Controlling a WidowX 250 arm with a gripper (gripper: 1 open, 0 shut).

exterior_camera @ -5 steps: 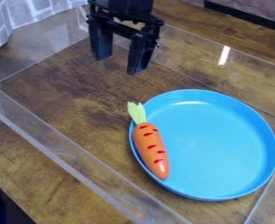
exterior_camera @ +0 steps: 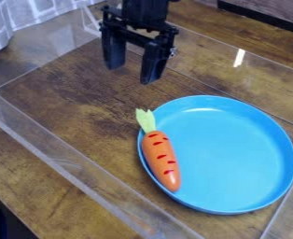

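An orange toy carrot (exterior_camera: 160,159) with a pale green top rests on the left side of a round blue plate (exterior_camera: 231,149), its leaves reaching past the rim. Above them, at the top of the view, hangs my black gripper (exterior_camera: 132,58), its two fingers spread apart and open, with nothing between them, over bare wooden surface behind the plate.
The dark wooden tabletop (exterior_camera: 62,107) is clear to the left of the plate and behind it. Clear plastic edging runs along the lower left and right sides. A pale crumpled sheet (exterior_camera: 2,23) sits in the top left corner.
My gripper has shifted slightly to the right over the last second. The carrot and the plate look unmoved.
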